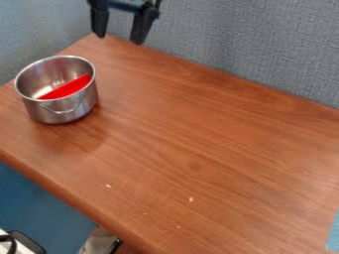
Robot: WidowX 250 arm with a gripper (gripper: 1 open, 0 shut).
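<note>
A steel pot (56, 104) with a wire handle stands on the wooden table at the left, with a red object (65, 86) inside it. My dark gripper (121, 27) is at the top of the view, above the back left of the table and higher in the picture than the pot, its two fingers apart with nothing seen between them.
The table (212, 169) is bare across its middle and right. A grey fabric wall (252, 45) runs along the back and left. Blue floor and some cable and metal parts show at the lower left.
</note>
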